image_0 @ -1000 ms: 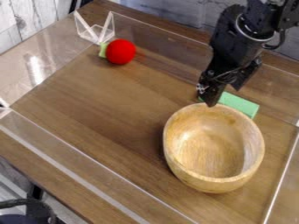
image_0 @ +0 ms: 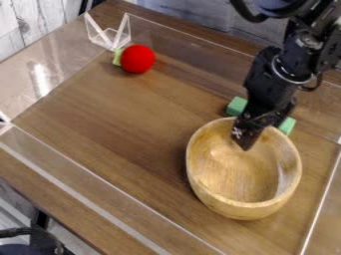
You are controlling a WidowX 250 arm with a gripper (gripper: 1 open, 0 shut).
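The black gripper (image_0: 249, 132) reaches down from the upper right over the back rim of a large wooden bowl (image_0: 242, 197). A green block (image_0: 282, 125) lies just behind the bowl, partly hidden by the gripper and arm. Whether the fingers hold anything, and how far apart they are, is not clear.
A red ball (image_0: 138, 59) sits at the upper left near a clear plastic holder (image_0: 110, 32) with something green beside it. The left and middle of the wooden table (image_0: 107, 139) are clear.
The gripper has moved down and forward to the bowl's back rim, and the arm now covers more of the green block.
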